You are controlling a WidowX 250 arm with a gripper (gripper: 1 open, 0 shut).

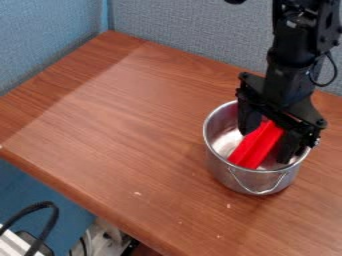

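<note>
A steel pot (242, 177) with a wire handle stands on the wooden table (120, 130), right of centre. Inside it lies a red elongated object (253, 149), tilted along the pot's interior. My black gripper (274, 112) reaches down into the pot's upper part, over the red object's upper end. The dark fingers blend together and partly hide that end, so whether they hold it is unclear.
The table's left half is bare. Blue-grey padded walls (181, 17) bound the back and left. Below the table's left edge are black cables (47, 220) and some white items.
</note>
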